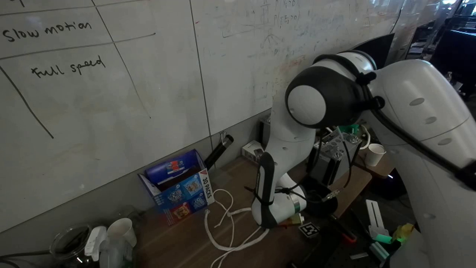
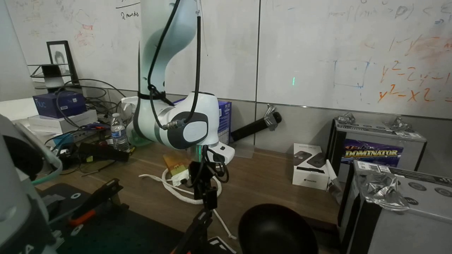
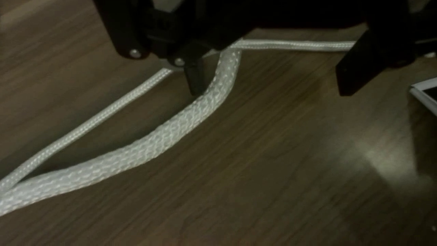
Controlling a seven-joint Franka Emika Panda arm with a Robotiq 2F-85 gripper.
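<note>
In the wrist view a white rope [image 3: 164, 137] lies on the wooden table, one thick length and a thinner cord [image 3: 90, 123] running beside it. My gripper stands open above it, its fingers wide apart. The left fingertip [image 3: 195, 80] overlaps the edge of the thick rope where it bends; whether they touch I cannot tell. Between the fingers the thin cord passes across, with bare wood below. In exterior view 2 the gripper [image 2: 206, 192] points down over the table in front of the rope coil [image 2: 186, 198]. The arm hides it in exterior view 1.
A black pan [image 2: 277, 230] sits to the right of the gripper in exterior view 2. The blue snack box [image 1: 183, 192] stands by the whiteboard. A white phone box [image 2: 311, 167] and grey units [image 2: 406, 220] are to the right. Wood between rope and phone box is bare.
</note>
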